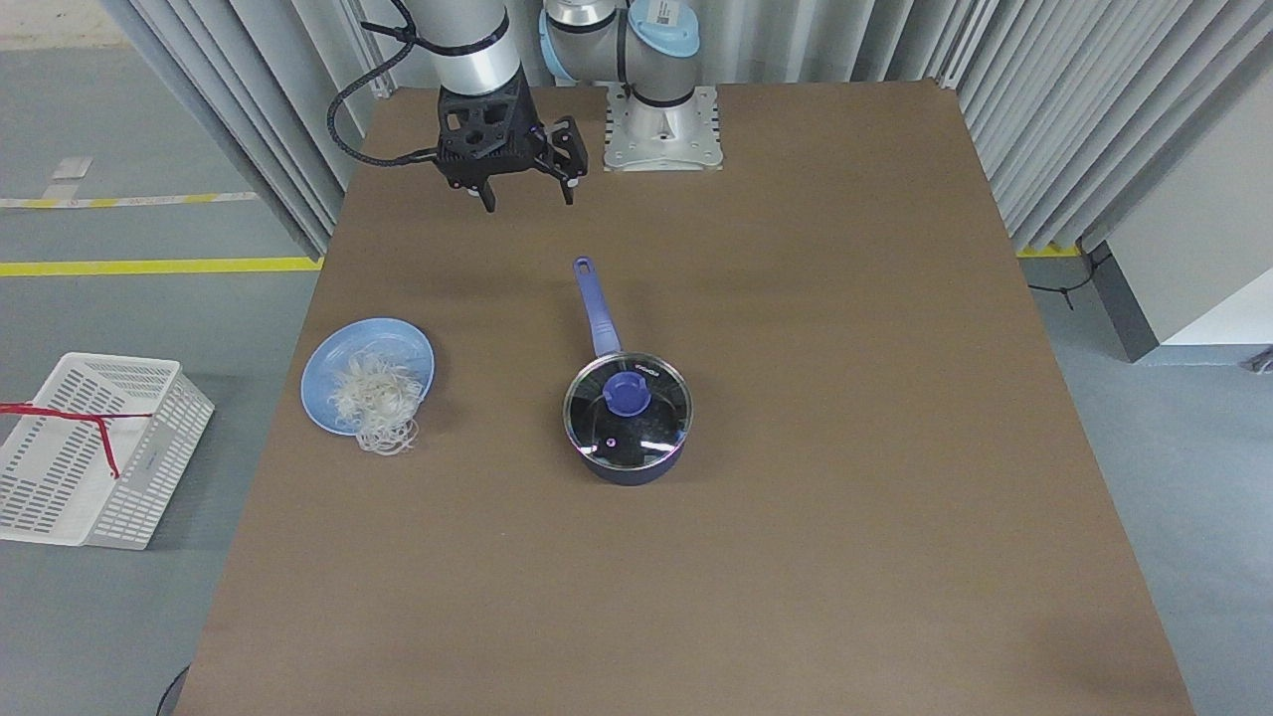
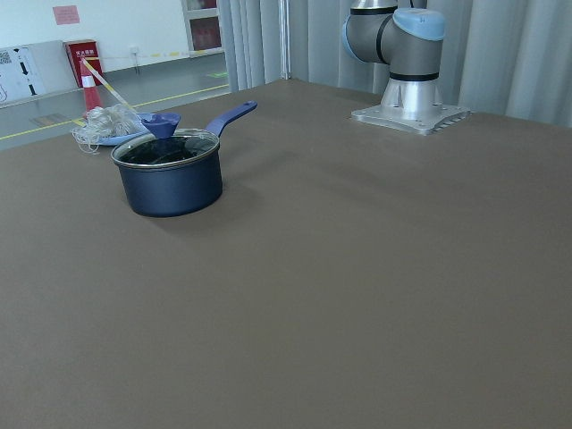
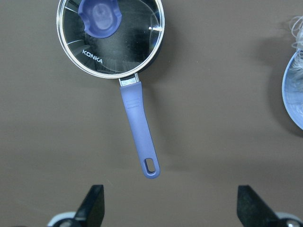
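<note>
A dark blue saucepan (image 2: 172, 188) stands near the middle of the brown table, covered by a glass lid (image 1: 611, 430) with a blue knob (image 1: 627, 393). Its blue handle (image 3: 136, 120) points toward the robot's side. A light blue plate (image 1: 325, 377) holding white stringy material (image 1: 379, 402), partly hanging over its rim, lies left of the pan in the front view. My gripper (image 1: 530, 198) is open and empty, above the table at the back, beyond the handle's end, fingers pointing down.
A robot base (image 1: 659, 145) stands at the table's back edge. A white basket (image 1: 143, 501) sits on the floor beside the table's left side. The table's right and front portions (image 1: 895, 501) are clear.
</note>
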